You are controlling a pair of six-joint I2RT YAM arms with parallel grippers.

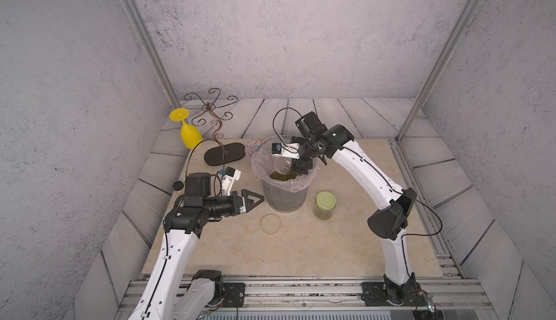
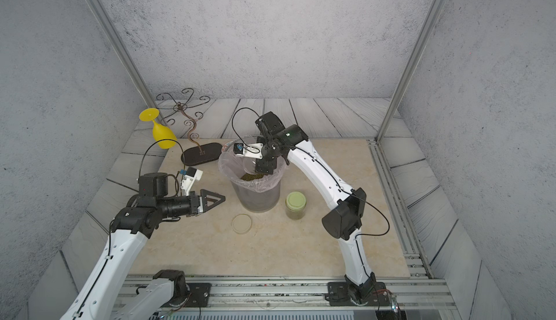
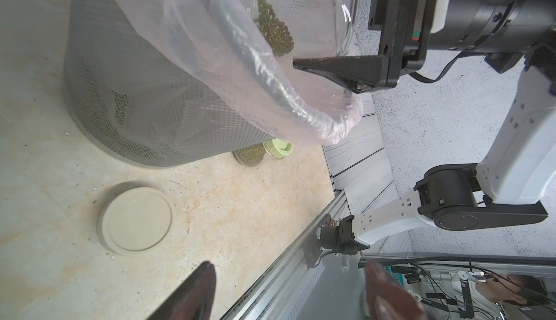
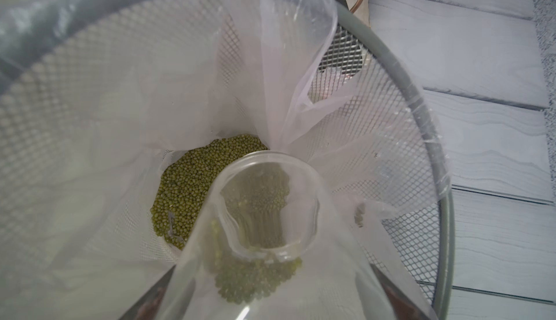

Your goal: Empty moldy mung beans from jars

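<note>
In the middle stands a mesh bin (image 1: 285,198) lined with a pink bag; mung beans (image 4: 185,186) lie at its bottom. My right gripper is inside the bin top, a clear jar (image 4: 338,250) between its fingers, mouth tilted downward; whether they grip it is unclear. Some beans show through the jar. My left gripper (image 1: 254,200) stands open and empty beside the bin's left. A green-lidded jar (image 1: 325,203) with contents stands right of the bin. A cream lid (image 3: 136,220) lies in front of it.
A yellow goblet (image 1: 190,136), a metal scroll stand (image 1: 214,155) on a dark base and a small dark round object (image 1: 177,185) are at the left. The table's front and right back are clear.
</note>
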